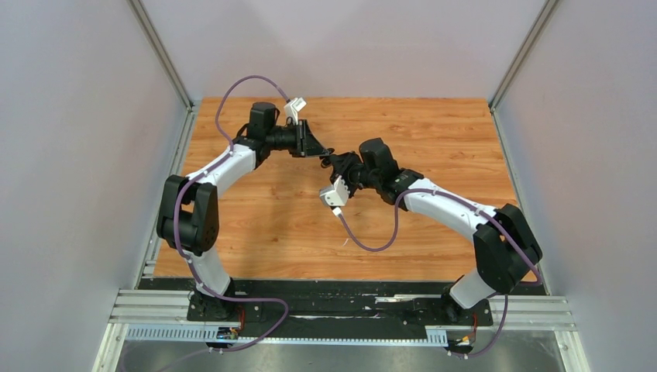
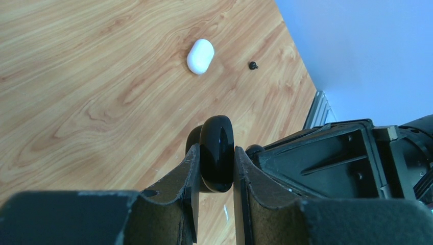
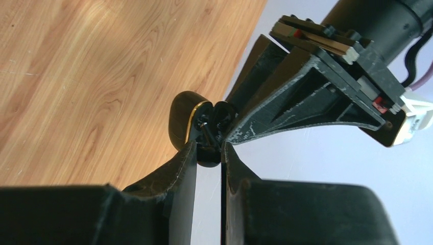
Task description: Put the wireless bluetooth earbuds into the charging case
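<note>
The black glossy charging case (image 2: 217, 153) is held in the air by my left gripper, which is shut on it. In the right wrist view the case (image 3: 182, 117) shows its open inside with a gold rim. My right gripper is shut with its fingertips at the case; a small dark earbud (image 2: 255, 149) shows by those fingertips in the left wrist view, though mostly hidden. In the top view both grippers meet near the middle of the table, the left one (image 1: 321, 151) and the right one (image 1: 336, 161).
In the left wrist view a white oval object (image 2: 200, 56) and a small black piece (image 2: 253, 65) lie on the wooden table (image 2: 102, 92). The table's middle and front are mostly clear.
</note>
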